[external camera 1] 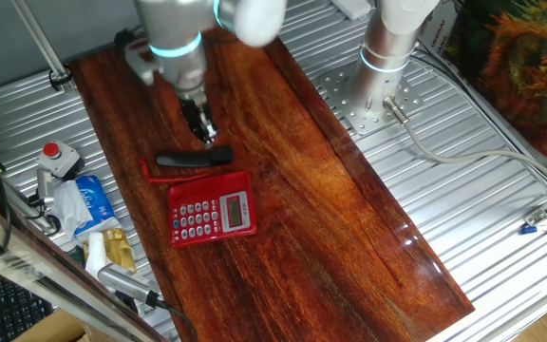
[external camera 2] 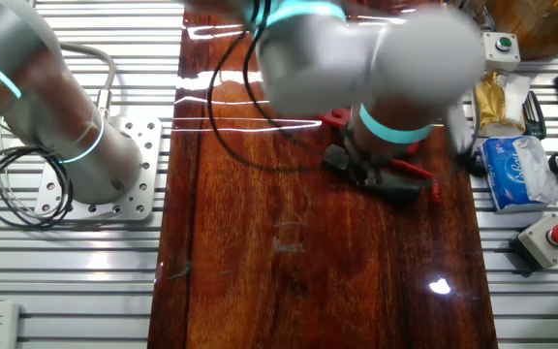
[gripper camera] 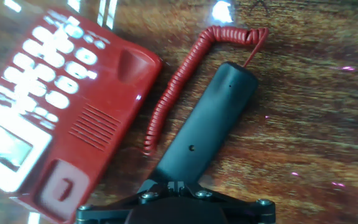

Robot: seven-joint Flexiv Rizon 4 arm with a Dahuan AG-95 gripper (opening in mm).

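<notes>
A red desk phone (external camera 1: 212,209) with grey keys and a small display lies on the wooden board (external camera 1: 340,237). Its black handset (external camera 1: 195,157) rests off the cradle beside it, with the coiled red cord (gripper camera: 174,84) running between them in the wrist view. Just above and behind the handset's thicker end, my gripper (external camera 1: 209,139) points down. At the bottom of the wrist view its dark fingers come together in the middle, over the near part of the handset (gripper camera: 204,127), which they hide. Nothing shows between them. In exterior view 2 the arm blurs over the phone.
Along the board's edge stand a red stop button (external camera 1: 53,152), a blue tissue pack (external camera 1: 93,203) and a gold packet (external camera 1: 119,249). The robot's base (external camera 1: 368,100) is bolted on the slatted metal table at the other side. Most of the board is bare.
</notes>
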